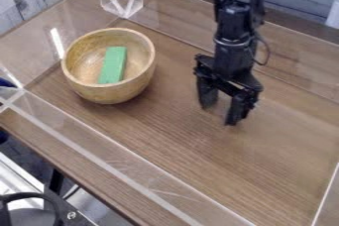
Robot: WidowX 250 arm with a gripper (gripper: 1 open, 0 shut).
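The black robot arm hangs from the top of the view to a gripper point(225, 103) low over the middle-right of the wooden table point(185, 180). The gripper is blurred, its lower fingers dark against the wood; it is open and holds nothing. At the left sits a round wooden bowl point(81, 66) with a green block point(113, 63) inside, apart from the gripper.
A clear angular object point(121, 0) stands near the back left. The table's front and right are bare. A black cable or ring point(30, 212) shows at the lower left corner.
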